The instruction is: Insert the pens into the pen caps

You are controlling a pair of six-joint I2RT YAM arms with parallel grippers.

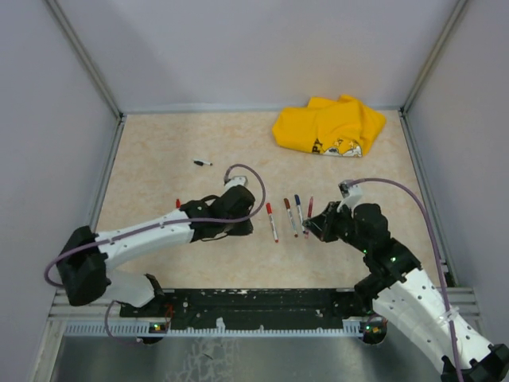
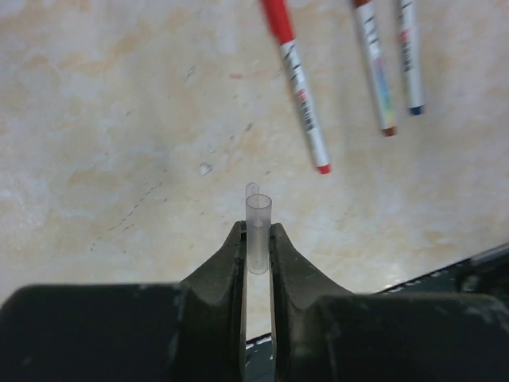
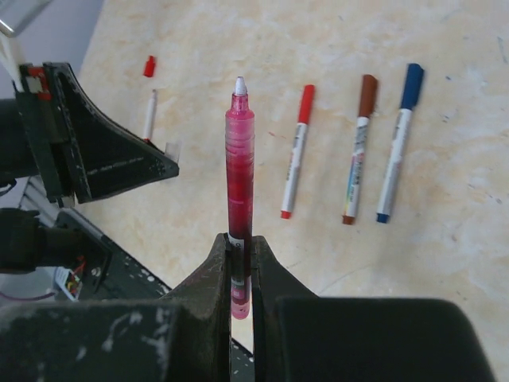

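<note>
My left gripper is shut on a clear, empty-looking pen cap (image 2: 258, 208), its open end pointing away from the fingers. My right gripper grips a pinkish-red pen (image 3: 240, 159) with its pale tip bare and pointing away from the fingers. In the right wrist view the left fingers (image 3: 151, 159) and the clear cap (image 3: 172, 150) show to the left of the pen, apart from it. On the table between the arms lie a red pen (image 1: 272, 221), a brown pen (image 1: 290, 216) and a blue pen (image 1: 299, 208), all with caps on.
A black pen (image 1: 203, 163) lies at the back left. Another red-ended pen (image 3: 149, 115) is partly visible beyond the left arm. A yellow cloth bag (image 1: 326, 127) rests at the back right. The table's back middle is clear.
</note>
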